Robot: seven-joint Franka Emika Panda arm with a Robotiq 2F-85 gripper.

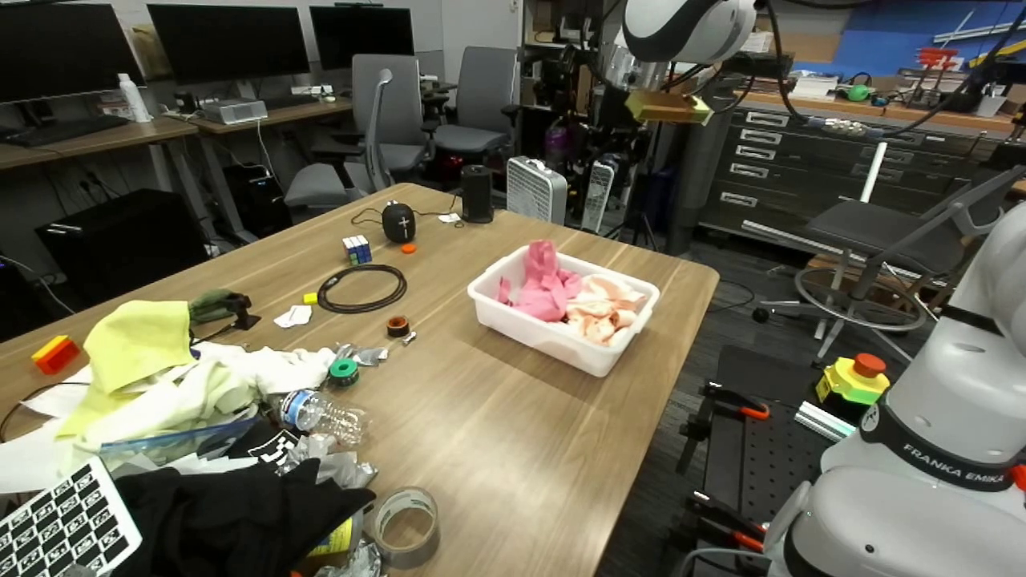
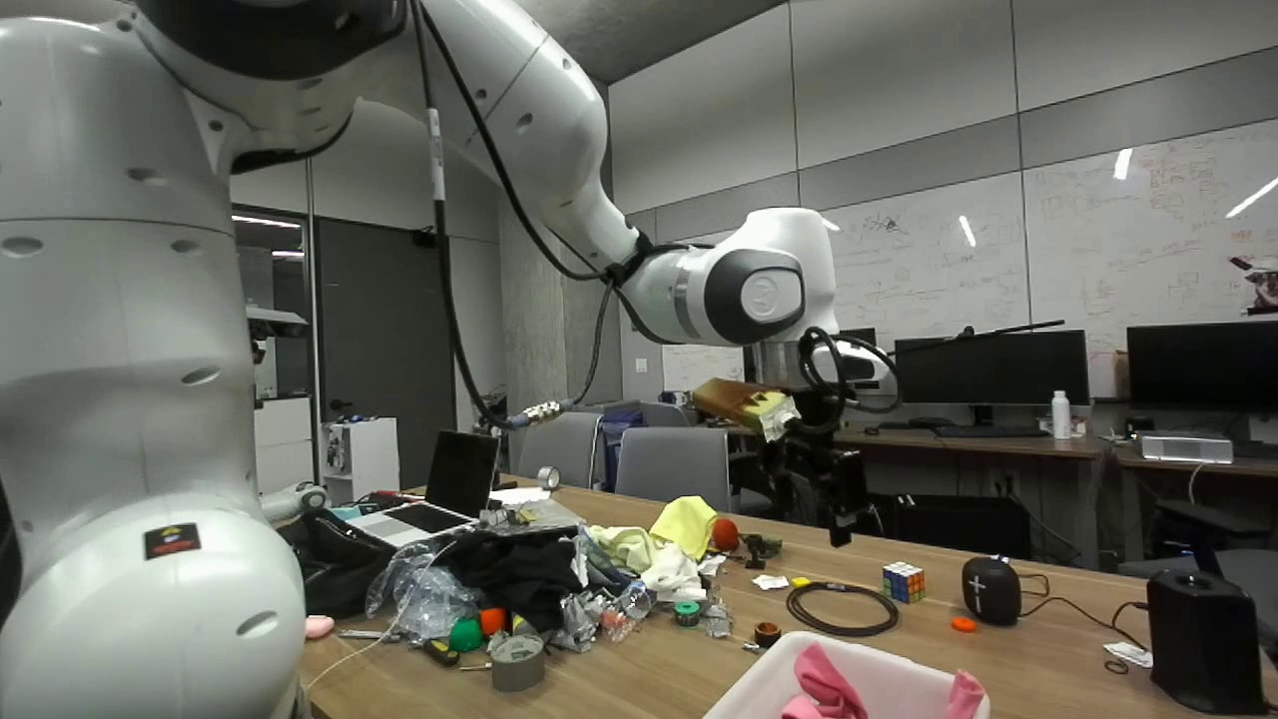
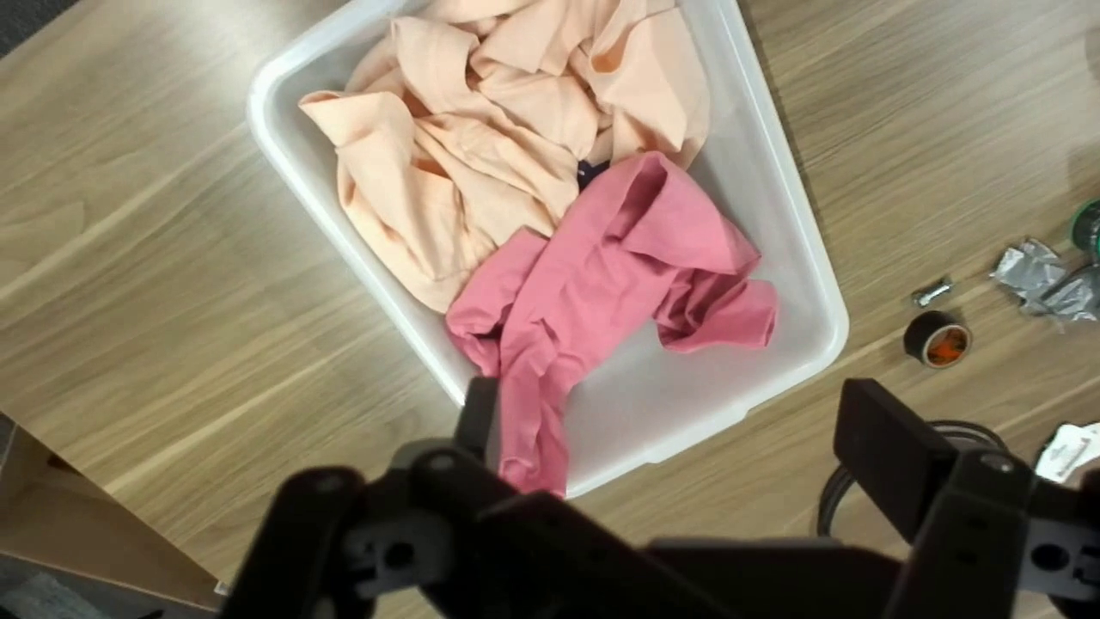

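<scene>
A white plastic bin (image 1: 539,333) stands near the table's far right corner, with a pink cloth (image 3: 598,263) and a peach cloth (image 3: 485,134) crumpled inside it. One end of the pink cloth lies up over the bin's rim in the wrist view. My gripper is open, its two black fingers wide apart and nothing held between them. It hangs above the bin; in the wrist view the left finger overlaps the bin's edge and the right one shows over bare table. Exterior view 2 shows only part of the bin (image 2: 767,683) at its lower edge.
A coiled black cable (image 1: 362,288), a puzzle cube (image 1: 357,250), a speaker (image 1: 398,222) and a small tape roll (image 3: 937,340) lie to the left of the bin. Clothes, a bottle (image 1: 324,417) and a grey tape roll (image 1: 404,525) clutter the near left. The table between these and the bin is clear.
</scene>
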